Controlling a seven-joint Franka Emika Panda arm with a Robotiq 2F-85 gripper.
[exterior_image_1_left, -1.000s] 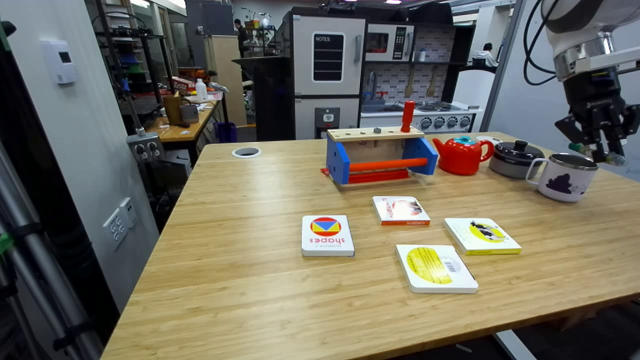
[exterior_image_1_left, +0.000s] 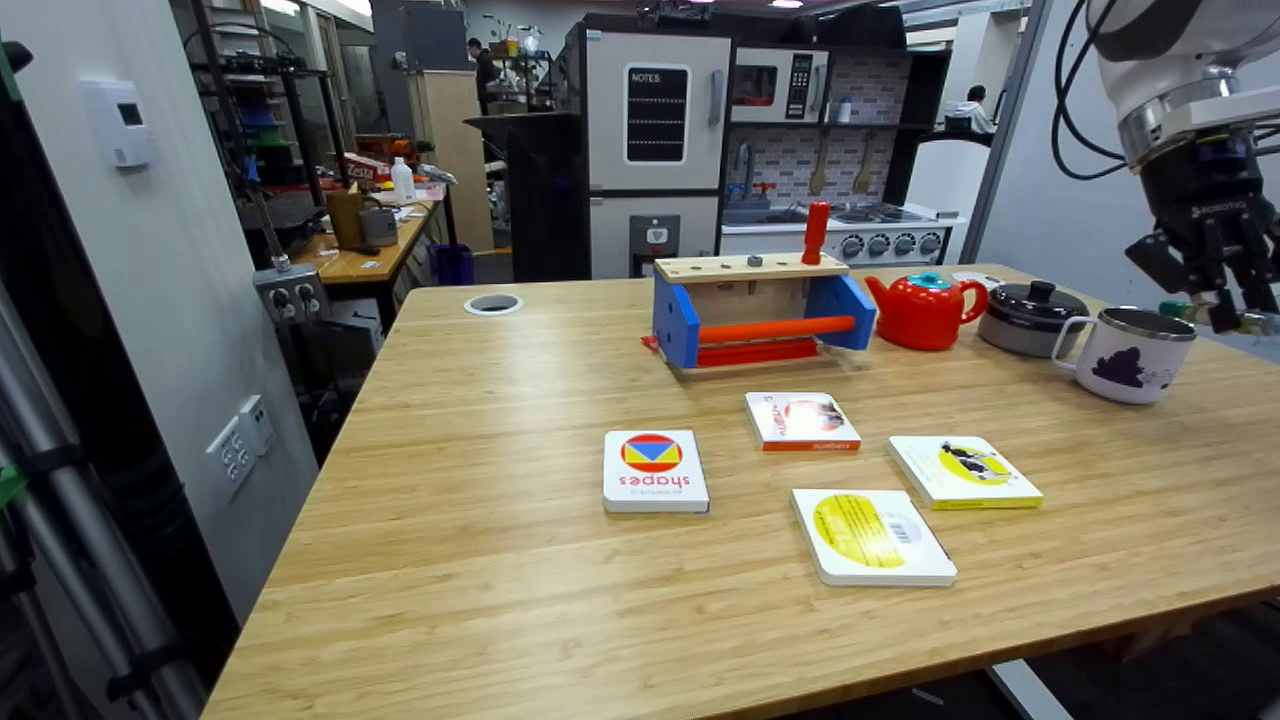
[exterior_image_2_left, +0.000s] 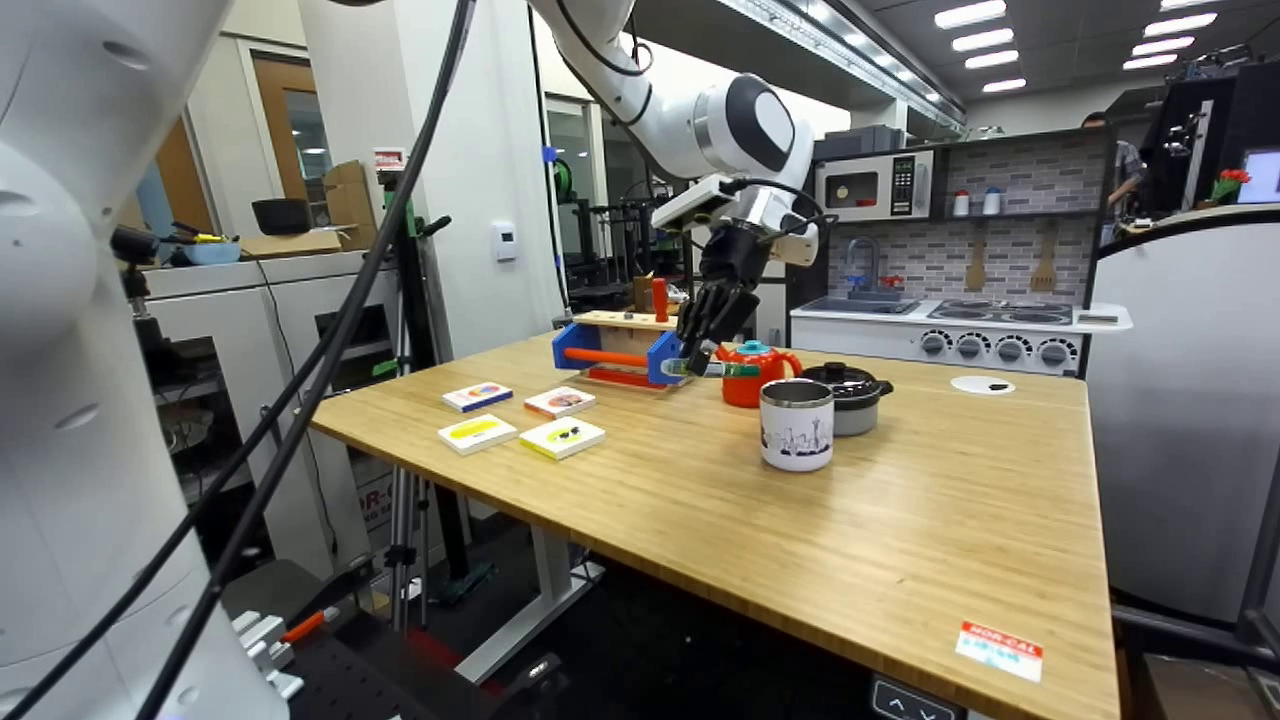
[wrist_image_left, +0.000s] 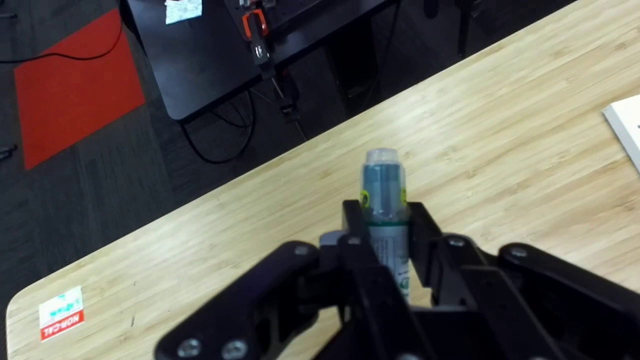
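Note:
A slim tube-like bottle (wrist_image_left: 384, 187) with a clear cap and a green band is pinched between the black fingers of my gripper. In exterior view 2 the gripper (exterior_image_2_left: 708, 364) holds the bottle (exterior_image_2_left: 740, 371) sideways above the table, and the mug and red teapot appear close by. At the right edge of exterior view 1 the gripper (exterior_image_1_left: 1230, 314) hangs higher than the white mug (exterior_image_1_left: 1124, 360), to its right. The mug is upright, with a dark print and a metal rim.
Beside the mug stand a black-lidded pot (exterior_image_1_left: 1033, 319) and a red teapot (exterior_image_1_left: 921, 314). A blue-and-wood toy workbench (exterior_image_1_left: 756, 270) stands farther left. Several small board books, including the shapes book (exterior_image_1_left: 655, 472), lie nearer the front. Bare tabletop (exterior_image_2_left: 948, 504) extends right of the mug.
In exterior view 1 my gripper has shifted a little to the right, away from the mug, with the bottle still held. The mug, teapot, pot and books have stayed put.

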